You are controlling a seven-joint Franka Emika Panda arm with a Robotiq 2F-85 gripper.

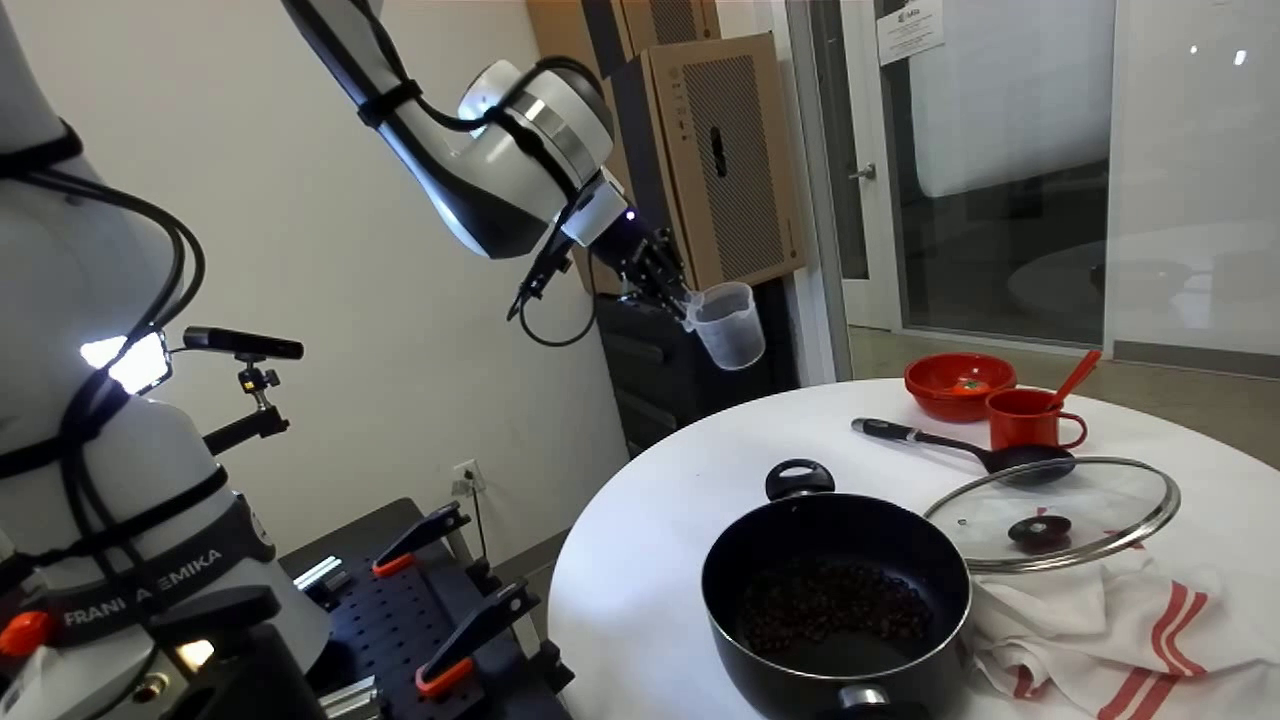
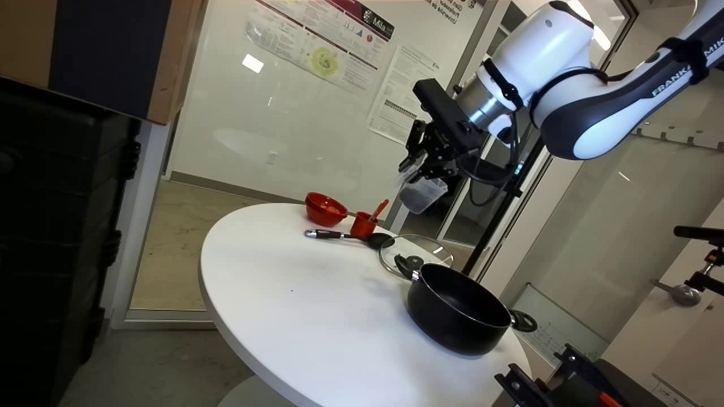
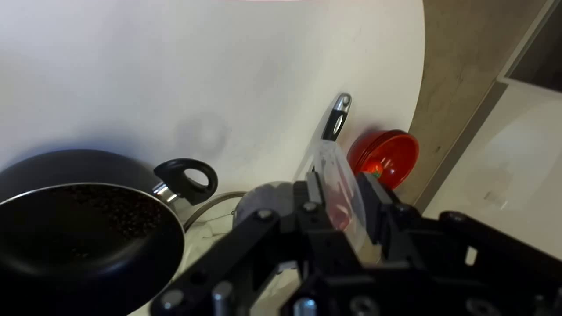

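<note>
In exterior view 1 my gripper [image 1: 684, 302] is shut on a clear plastic cup [image 1: 729, 328], held at its near side high above the table's back-left edge. The cup is tilted, and no dark contents show in it there. From the wrist view, the translucent cup [image 3: 342, 197] is partly covered by my dark fingers. A black pot [image 1: 768, 672] stands uncovered on the table, to the right of and below the cup. Dark red beans [image 1: 840, 604] are spread over the pot's bottom. Exterior view 2 shows the cup [image 2: 422, 194] hanging well clear of the table.
A glass lid [image 1: 1068, 516] leans beside the pot on a red-striped white towel [image 1: 1152, 630]. Behind lie a black ladle [image 1: 930, 438], a red mug [image 1: 1023, 420] and red bowls [image 1: 948, 402]. The white table's left part [image 1: 636, 564] is bare.
</note>
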